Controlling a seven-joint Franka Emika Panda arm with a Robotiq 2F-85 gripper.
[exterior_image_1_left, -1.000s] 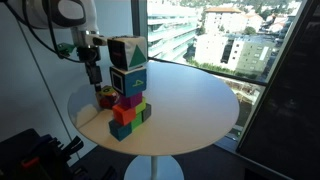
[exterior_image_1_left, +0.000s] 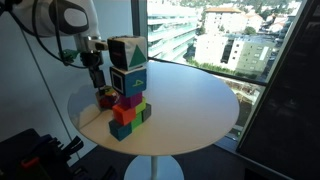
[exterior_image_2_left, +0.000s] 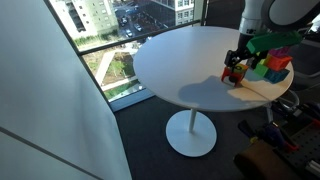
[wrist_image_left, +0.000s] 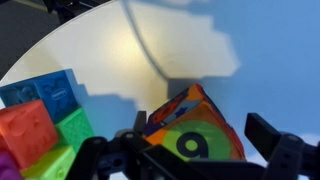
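Observation:
A red-edged block (wrist_image_left: 193, 140) with a green face and a dark disc lies on the white table. My gripper is open above it, one finger toward each side of the block in the wrist view. Whether the fingers touch it cannot be told. In exterior view 1 the gripper (exterior_image_1_left: 98, 80) hangs just over the reddish block (exterior_image_1_left: 106, 97), left of the stack.
Close to the gripper, a tall stack has a triangle block (exterior_image_1_left: 128, 52) on top, another large block (exterior_image_1_left: 130, 82) beneath, and several small coloured blocks (exterior_image_1_left: 127, 115) at the base. The round table (exterior_image_1_left: 200, 105) is bare on its right side.
The arm and gripper have come down slightly toward the reddish block. The stack and the block look unmoved.

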